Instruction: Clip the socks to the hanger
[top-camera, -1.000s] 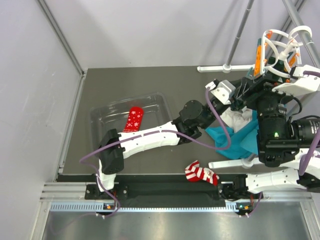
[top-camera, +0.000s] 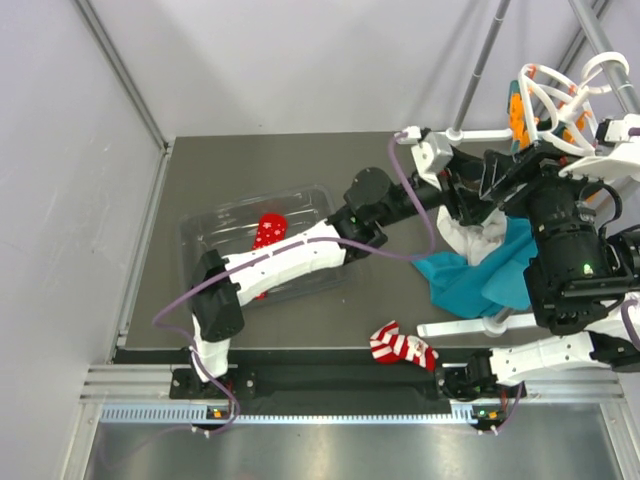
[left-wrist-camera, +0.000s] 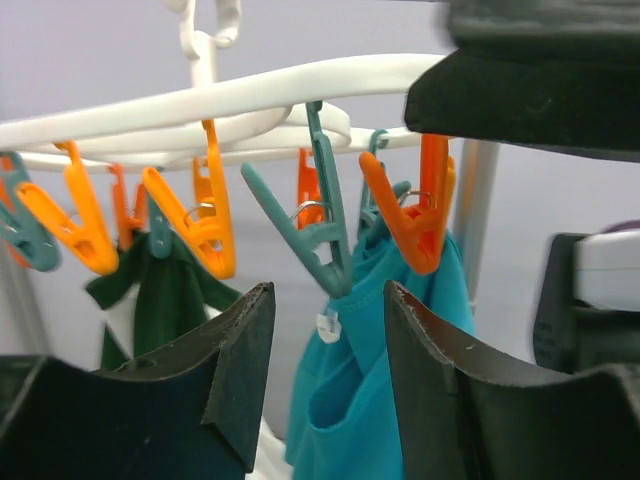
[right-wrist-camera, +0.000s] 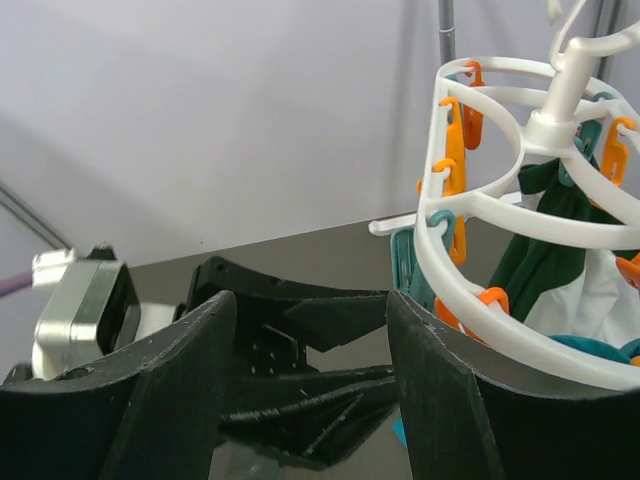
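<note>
A white hanger with orange and teal clips carries dark green, white and blue fabric, seen in the left wrist view behind the clips. My left gripper is part open just below a teal clip (left-wrist-camera: 320, 220), with no sock visible between its fingers. My right gripper is part open at the hanger's rim, beside the left gripper's black body. A red-and-white striped sock (top-camera: 400, 347) lies on the table's front; a red sock with white pattern (top-camera: 270, 230) lies in the clear bin.
The clear plastic bin (top-camera: 200, 230) sits on the left of the grey table (top-camera: 250, 160), partly under my left arm. Metal stand poles (top-camera: 478, 60) rise at the back right, and a blue cloth (top-camera: 450, 280) lies below the hanger. The table's back left is clear.
In the top view my left wrist has shifted slightly up and back toward the rear, and my right arm has moved slightly right with its housing turned.
</note>
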